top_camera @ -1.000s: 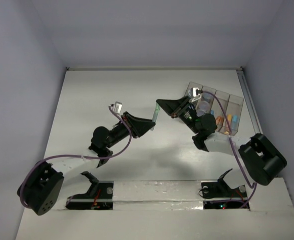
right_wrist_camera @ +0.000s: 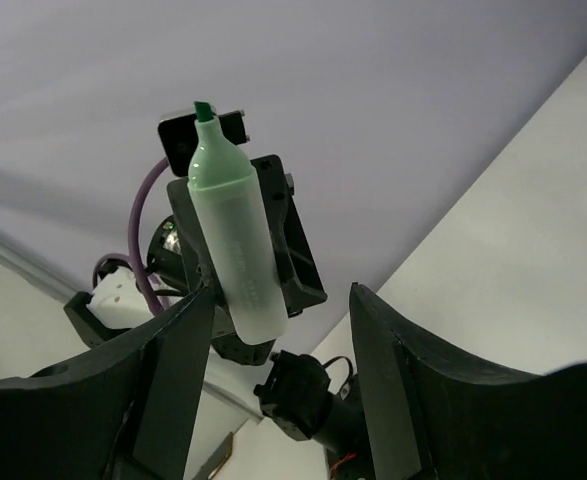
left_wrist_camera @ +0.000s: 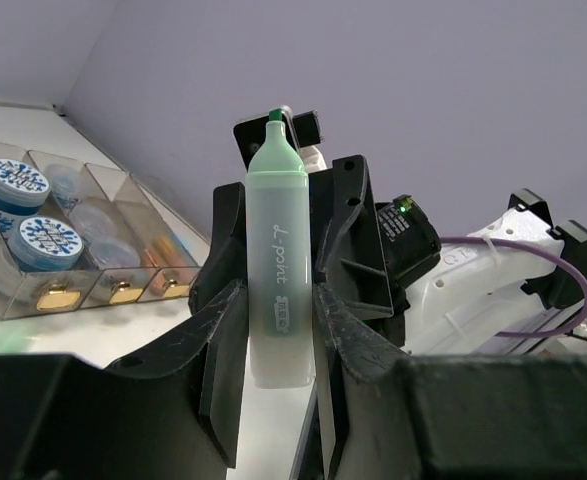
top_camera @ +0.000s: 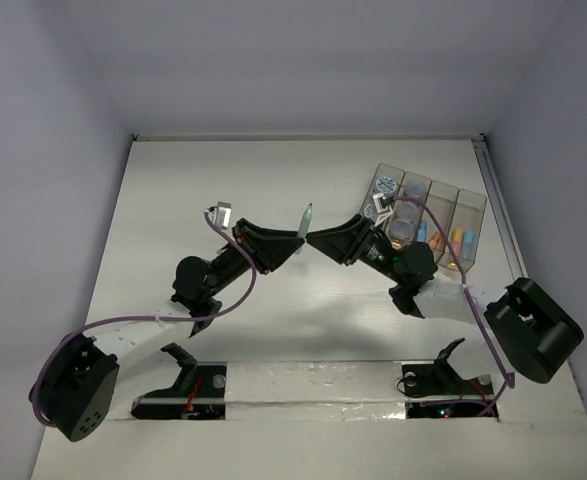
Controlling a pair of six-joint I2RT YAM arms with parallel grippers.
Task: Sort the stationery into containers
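Observation:
A pale green marker (top_camera: pixel 307 219) with a dark green tip stands nearly upright in mid-air between the two arms. My left gripper is shut on its lower part. In the right wrist view the marker (right_wrist_camera: pixel 235 235) appears beyond my right gripper, nearer its left finger. Those right fingers (right_wrist_camera: pixel 373 370) are part open, with a wide gap between the tips. Whether the right gripper touches the marker cannot be told. A clear divided container (top_camera: pixel 451 205) sits at the back right, holding several jars (left_wrist_camera: pixel 46 240) and small items.
Orange and blue pieces (top_camera: pixel 463 242) lie in the container's right-hand compartments. Bare white table (top_camera: pixel 243 175) stretches behind the left arm and between the bases. Purple cables (top_camera: pixel 483 330) run along both arms.
My right gripper has come down toward the front, from the marker's top to beside its middle. The left gripper with the marker has shifted slightly left.

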